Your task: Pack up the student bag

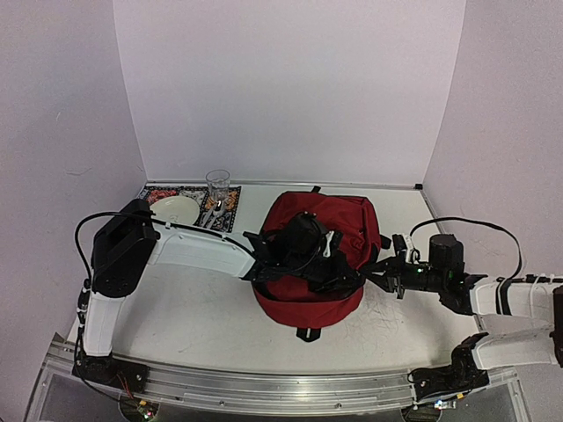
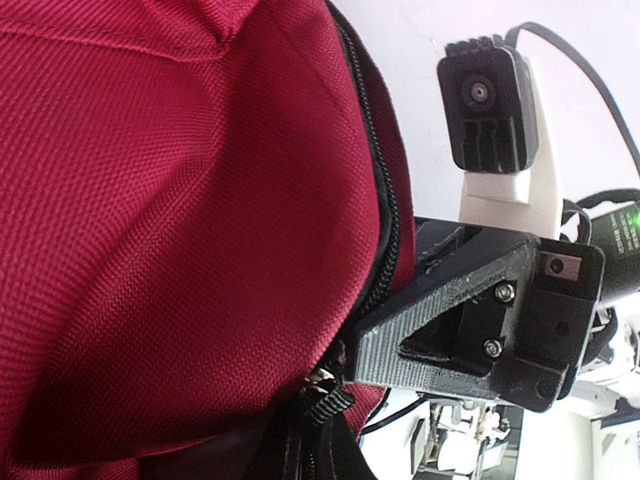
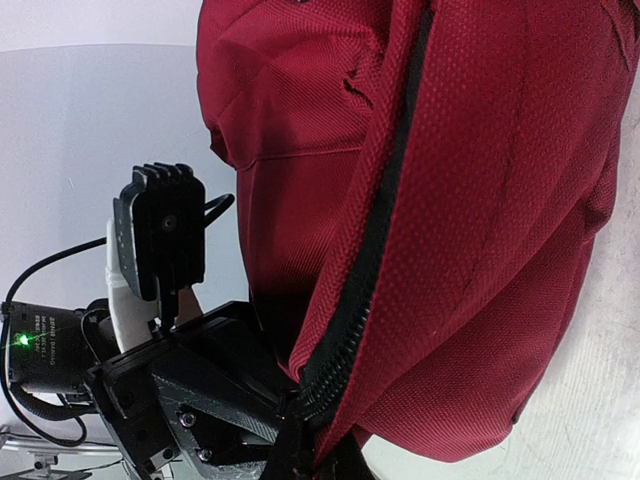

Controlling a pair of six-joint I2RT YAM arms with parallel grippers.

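A red backpack (image 1: pixel 312 312) lies on the table, its main opening gaping toward the front. My left gripper (image 1: pixel 354 280) reaches across it to the right end of the opening. In the left wrist view, the left fingers are closed at a small metal slider with a ribbed black zipper pull (image 2: pixel 328 404). From the right side, my right gripper (image 1: pixel 366 272) meets the bag there, nearly touching the left one. In the right wrist view, its fingers pinch the red edge beside the black zipper (image 3: pixel 345 340). The bag's inside is mostly hidden by the left arm.
At the back left, a patterned mat (image 1: pixel 167 192) carries a white plate (image 1: pixel 175 210), a clear glass (image 1: pixel 218 185) and cutlery (image 1: pixel 211 216). Bare table (image 1: pixel 193 308) lies left of the bag, under the left arm.
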